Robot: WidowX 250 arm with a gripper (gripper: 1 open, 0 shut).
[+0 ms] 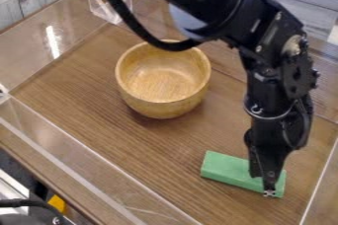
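A flat green block (231, 170) lies on the wooden floor of the work area at the front right. My black gripper (270, 178) reaches down from above over the block's right end, its fingertips at or just over it. The gripper looks shut, and I cannot see anything held between its fingers.
A wooden bowl (145, 81) stands at the upper middle left, behind the block. Walls of the work area (40, 46) run along the left and back. The floor left of the block is clear.
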